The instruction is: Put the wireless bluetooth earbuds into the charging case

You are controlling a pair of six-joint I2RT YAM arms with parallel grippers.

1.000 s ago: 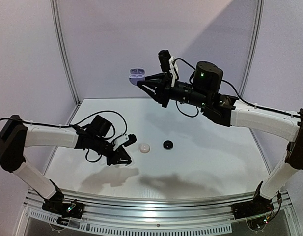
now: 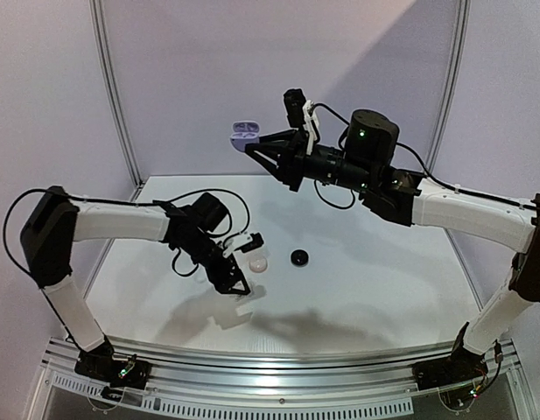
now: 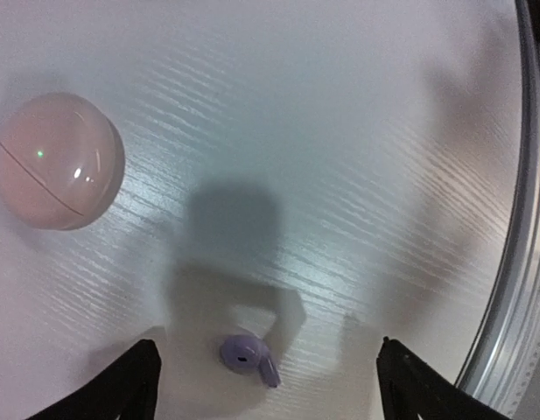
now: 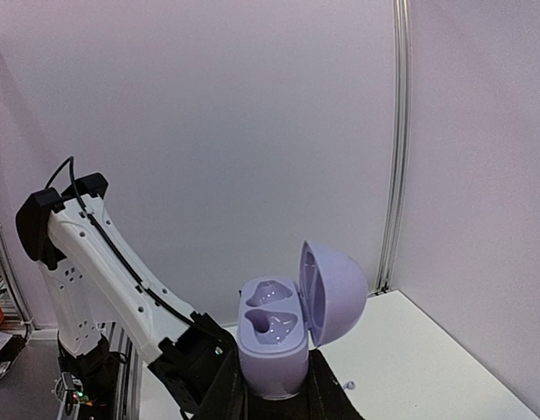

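My right gripper (image 2: pixel 255 145) holds the lilac charging case (image 4: pixel 273 346) up above the far part of the table. In the right wrist view its lid (image 4: pixel 333 293) is swung open, and both wells (image 4: pixel 271 324) look empty. A small lilac earbud (image 3: pixel 243 353) lies on the white table in the left wrist view, its stem pointing down and right. My left gripper is open low over it, with the earbud seen between the fingers and nothing gripped. The top view hides most of this earbud behind the left gripper.
A pale pink round object with a seam (image 3: pixel 59 162) sits close to the left gripper. Right of it is a small black disc (image 2: pixel 299 257). The right half of the white table (image 2: pixel 392 289) is clear; a metal rail (image 2: pixel 278 381) runs along the front.
The left gripper has moved right across the table, closer to the pink object, and a little towards the front. The right arm and the case have stayed almost still.
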